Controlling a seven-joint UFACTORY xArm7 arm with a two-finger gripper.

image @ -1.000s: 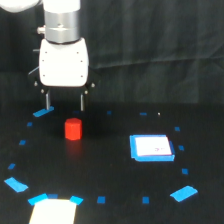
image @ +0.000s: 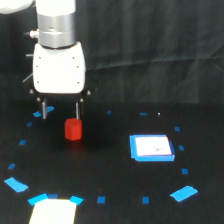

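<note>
A white robot arm hangs from the top left, its gripper (image: 63, 112) open, fingers pointing down just above and left of a small red block (image: 73, 129) on the black table (image: 110, 175). Nothing shows between the fingers. To the right lies a flat blue piece with a white centre (image: 153, 147).
A pale card (image: 53, 213) is partly visible at the bottom edge. Small blue tape marks are scattered over the table. The middle and right of the table are mostly clear, with a dark backdrop behind.
The gripper has moved a little down and left, nearer the table. The red block and blue piece look unmoved.
</note>
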